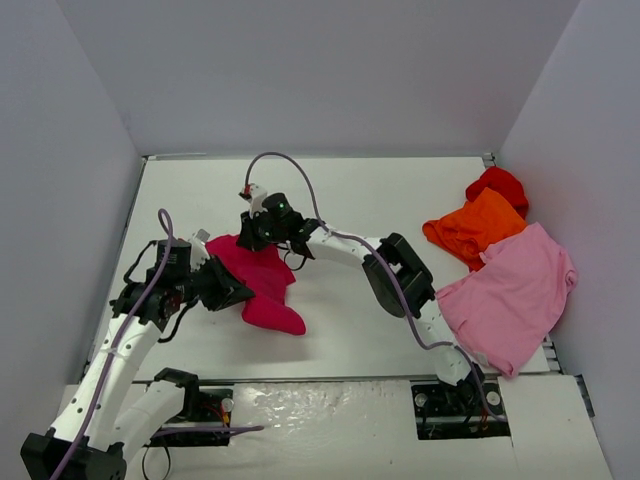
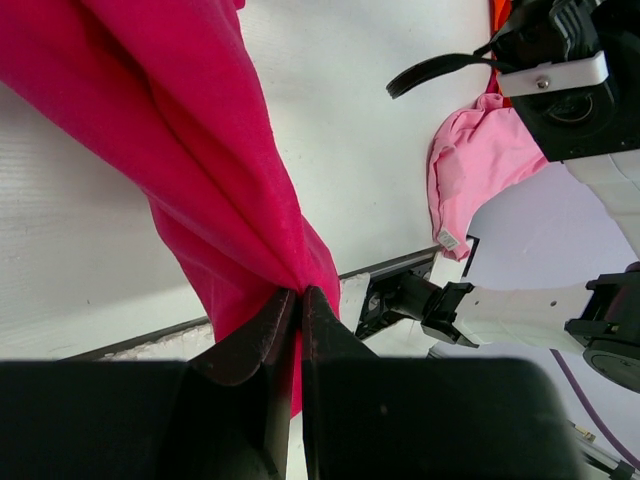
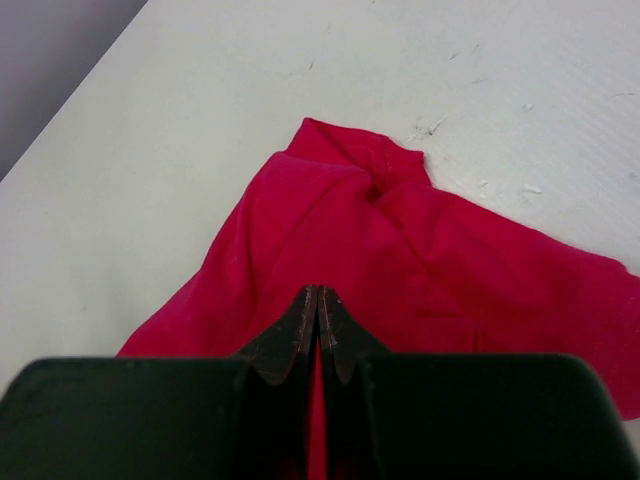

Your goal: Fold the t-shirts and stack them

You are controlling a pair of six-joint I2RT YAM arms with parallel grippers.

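A magenta t-shirt [image 1: 262, 280] lies crumpled on the left half of the white table. My left gripper is shut on the cloth, and in its wrist view the fabric runs down from the upper left and hangs past the fingertips. Over the shirt's far part is my right gripper, its fingers together with no cloth visibly pinched between them. Whether its tips touch the shirt [image 3: 330, 230] cannot be told. From above, both arms cover parts of the shirt's left and far edges.
Along the table's right side lie a pink shirt [image 1: 515, 290], an orange one [image 1: 475, 230] and a red one [image 1: 503, 187], partly overlapping. Bare table [image 1: 360, 310] stretches between them and the magenta shirt, crossed by the right arm. Walls stand at the back and both sides.
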